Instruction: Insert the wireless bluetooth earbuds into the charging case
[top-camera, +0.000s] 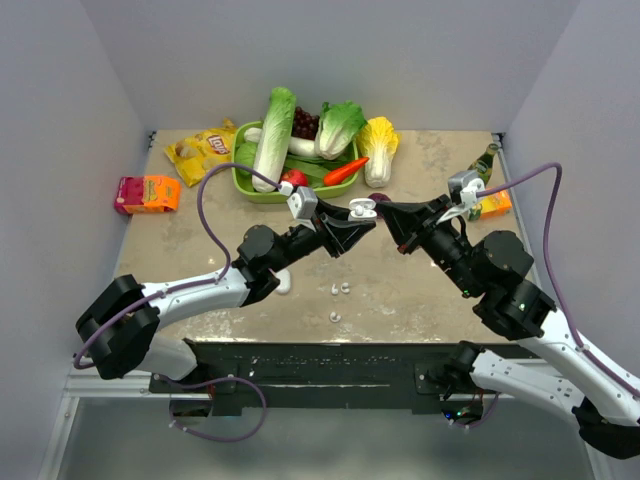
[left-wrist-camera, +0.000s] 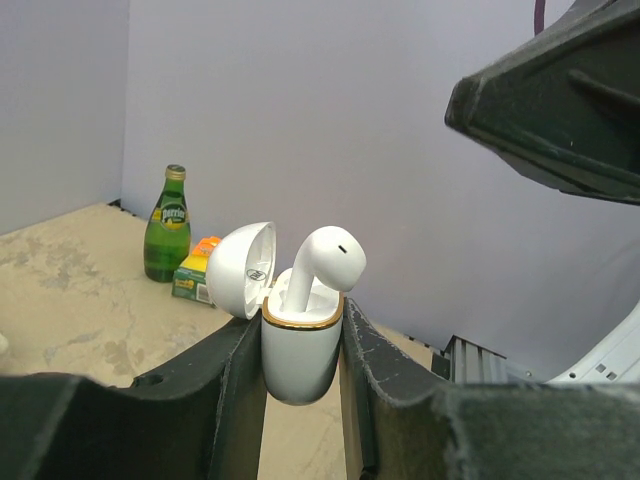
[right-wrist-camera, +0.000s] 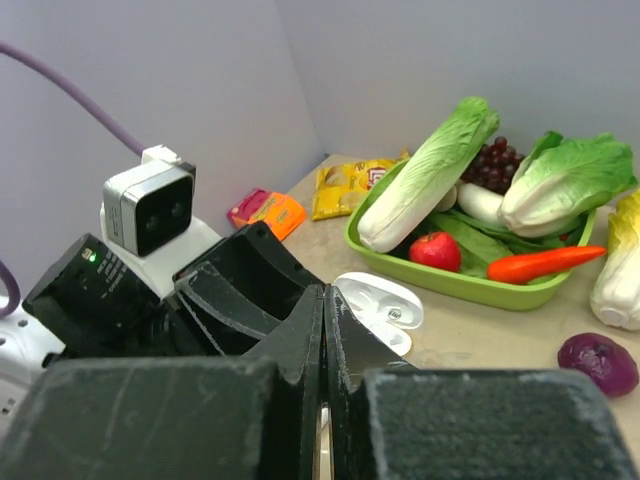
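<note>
My left gripper (top-camera: 350, 222) is shut on the white charging case (left-wrist-camera: 300, 360), held upright above the table with its lid (left-wrist-camera: 235, 270) open. A white earbud (left-wrist-camera: 335, 260) stands in the case, its head above the gold rim. My right gripper (top-camera: 390, 222) is shut, just right of the case, with nothing visible between its fingertips. In the top view several small white pieces (top-camera: 335, 317) lie on the table below, too small to identify clearly.
A green basket (right-wrist-camera: 470, 287) of vegetables stands at the back, with yellow snack bags (top-camera: 200, 150) left of it. A bottle and a small box stand at the right. The front middle of the table (top-camera: 420, 310) is mostly clear.
</note>
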